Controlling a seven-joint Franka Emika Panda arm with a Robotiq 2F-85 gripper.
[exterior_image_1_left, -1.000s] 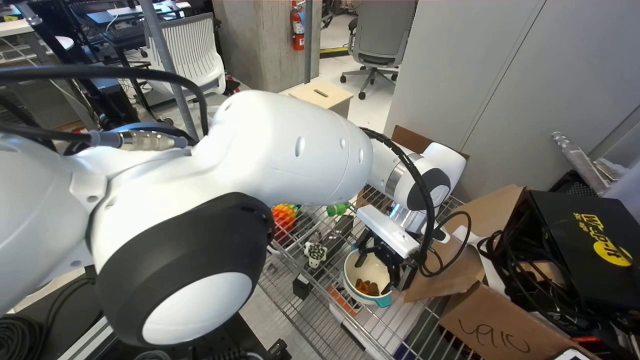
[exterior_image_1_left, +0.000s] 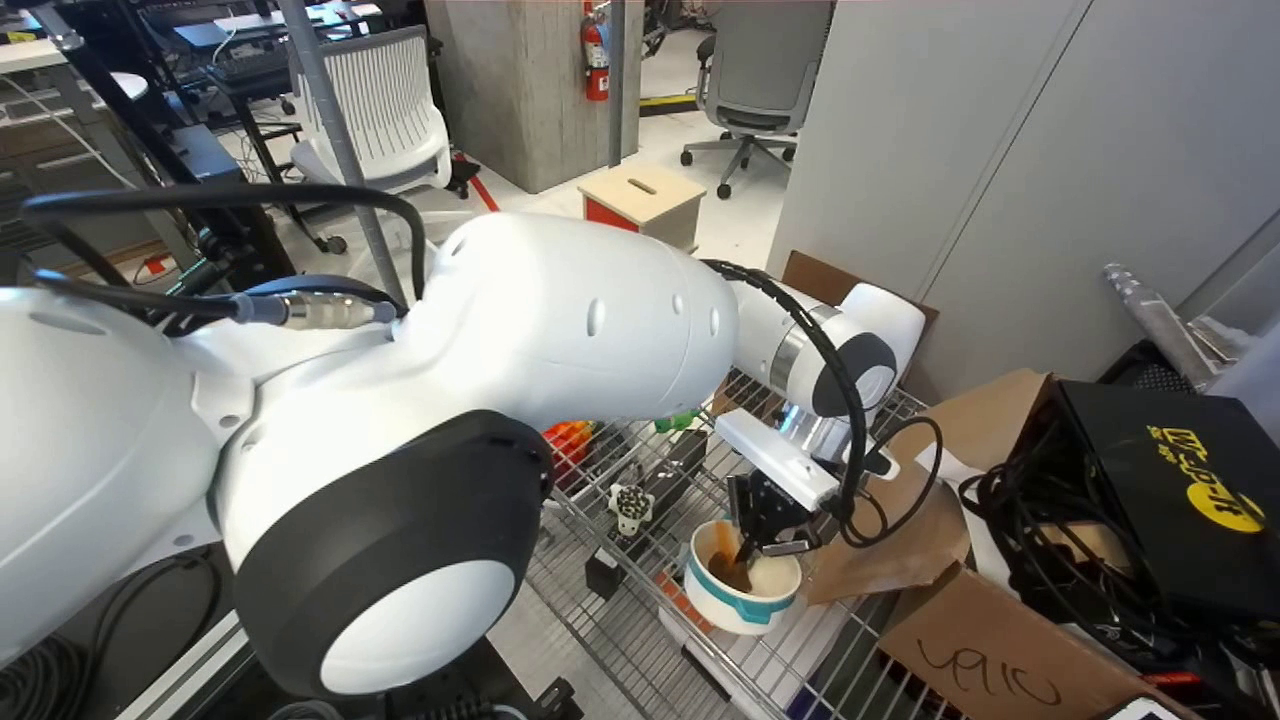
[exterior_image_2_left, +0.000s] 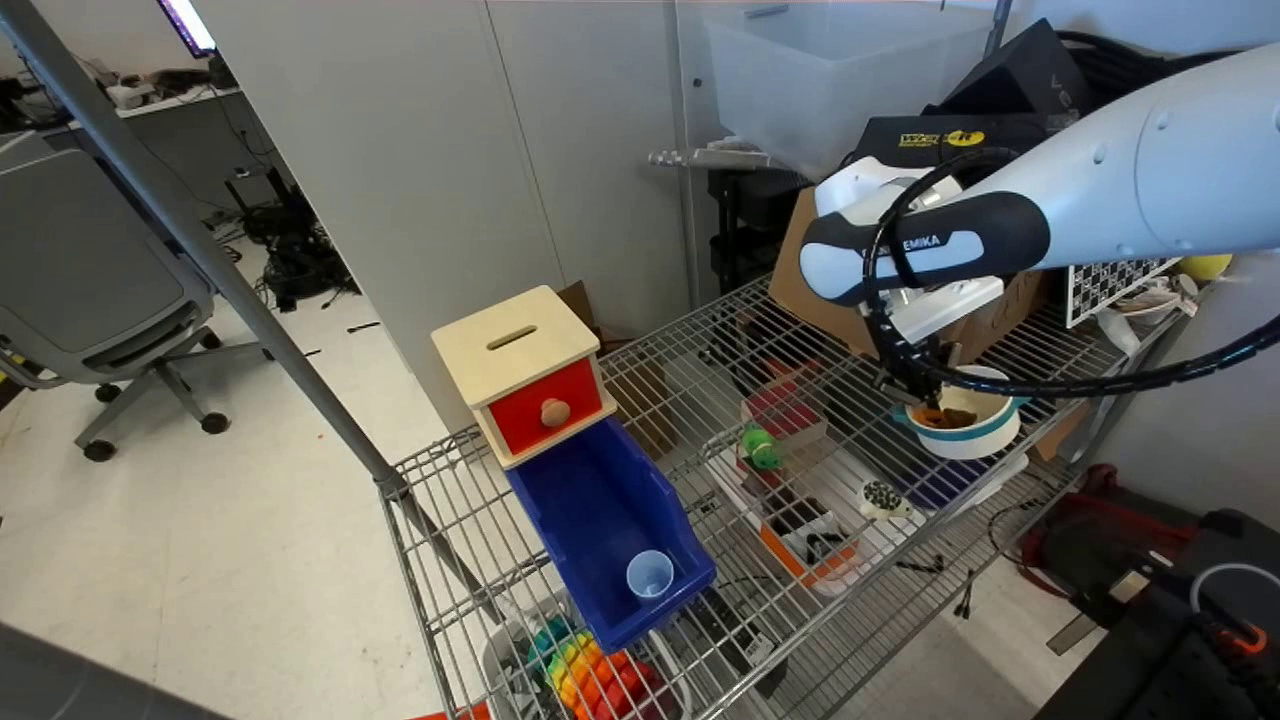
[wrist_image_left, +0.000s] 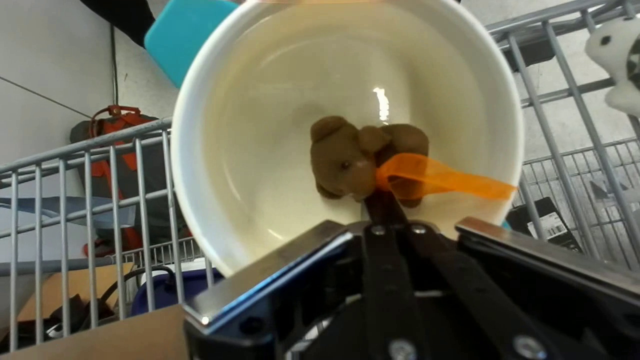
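A small brown teddy bear (wrist_image_left: 342, 157) with an orange ribbon (wrist_image_left: 462, 180) is inside a white bowl (wrist_image_left: 282, 66) with teal trim and handles. In the wrist view my gripper reaches into the bowl, fingers together, its tips against the bear's neck where the ribbon is tied. The tips hide that spot, so whether ribbon or plush is pinched between them does not show. One ribbon end stretches across the bowl's rim. From outside, the gripper (exterior_image_1_left: 746, 552) points down into the bowl (exterior_image_1_left: 732, 606), the bear (exterior_image_1_left: 727, 571) beside its fingers.
The bowl stands on a wire shelf (exterior_image_2_left: 828, 588). A cardboard box (exterior_image_1_left: 996, 642) is close beside the arm. Farther along are a spotted toy (exterior_image_2_left: 884, 499), a green toy (exterior_image_2_left: 759, 448), a blue bin (exterior_image_2_left: 588, 504) holding a cup (exterior_image_2_left: 649, 575), and a wooden drawer box (exterior_image_2_left: 516, 342).
The gripper was open over the bowl, its fingers spread and the bear lying beneath. It has since shut at the bear, and the orange ribbon now shows against the bowl's inner wall.
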